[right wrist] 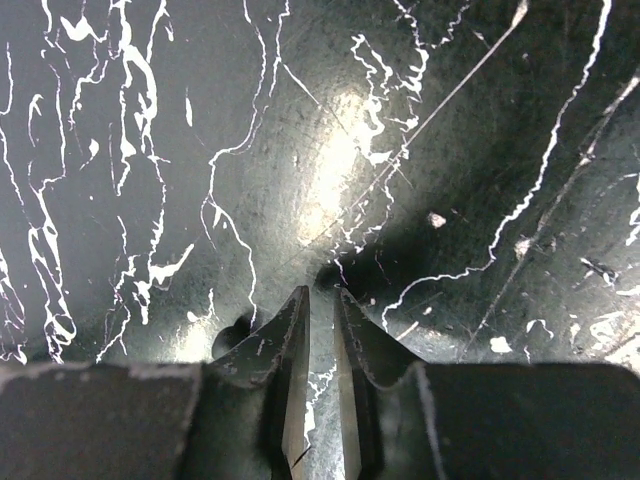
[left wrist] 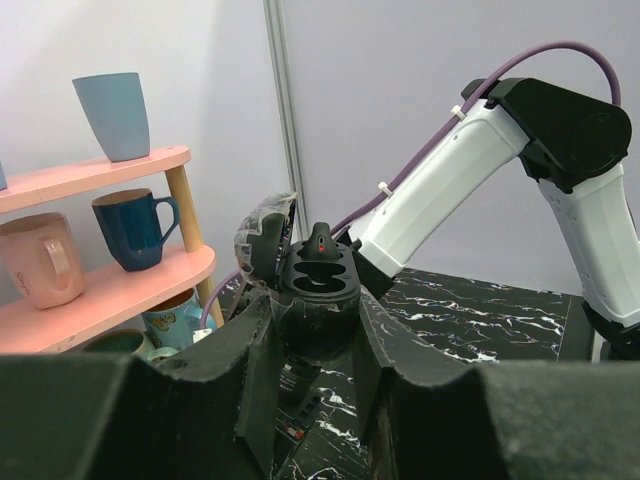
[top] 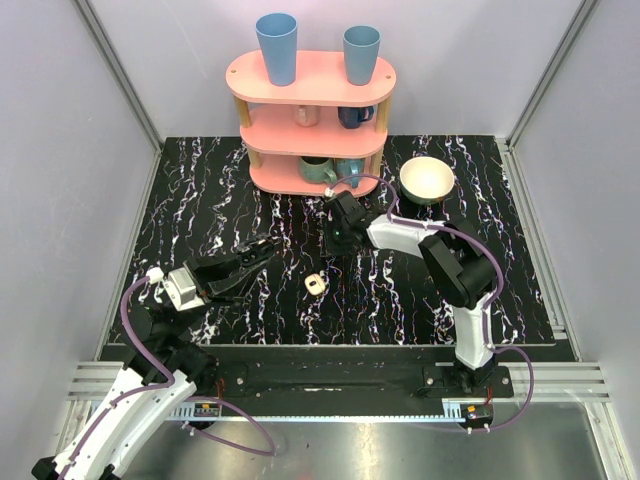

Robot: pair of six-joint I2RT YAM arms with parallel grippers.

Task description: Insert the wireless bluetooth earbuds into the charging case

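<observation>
The black charging case (left wrist: 318, 300) is upright with its clear-edged lid (left wrist: 265, 238) raised, and my left gripper is shut on it. Dark oval hollows show in its top; a black piece with a red spot (left wrist: 321, 243) rises behind them, and I cannot tell whether that is an earbud. From above, this case (top: 262, 248) is held over the left of the table. My right gripper points down at the tabletop, its fingertips slightly apart, nothing visible between them. A small dark rounded object (right wrist: 231, 338), possibly an earbud, lies just beside its left finger.
A small cream-and-tan object (top: 315, 284) lies on the black marbled table (top: 420, 310). Behind stands a pink shelf (top: 310, 75) with cups, and a cream bowl (top: 427, 178) sits at the back right. The table's front right is clear.
</observation>
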